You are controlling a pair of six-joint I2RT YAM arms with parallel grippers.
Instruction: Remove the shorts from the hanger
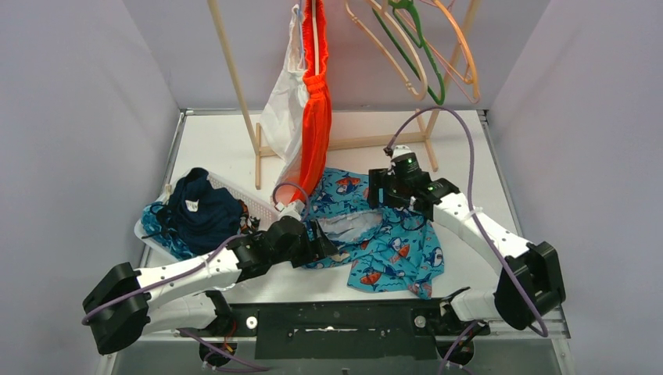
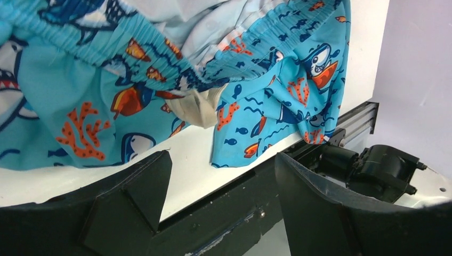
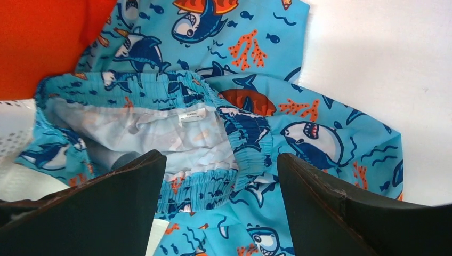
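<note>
Blue shark-print shorts [image 1: 397, 254] lie spread on the white table, their waistband open with the pale lining showing. In the left wrist view a broad piece of cream fabric [image 2: 198, 108] sticks out under the waistband [image 2: 160, 69]. My left gripper [image 1: 323, 241] is low at the shorts' left front side, its fingers [image 2: 141, 186] apart with nothing between them. Over the right part of the shorts hangs my right gripper [image 1: 375, 187], open and empty; the right wrist view shows the waistband [image 3: 250, 144] and a small white label [image 3: 192, 116] below it. No hanger shows inside these shorts.
Orange shorts [image 1: 316, 117] and a white garment [image 1: 283, 113] hang from the wooden rack [image 1: 375, 142]. Several empty hangers, one green [image 1: 428, 58], hang at its right. A white basket [image 1: 227, 187] with dark clothes stands at left.
</note>
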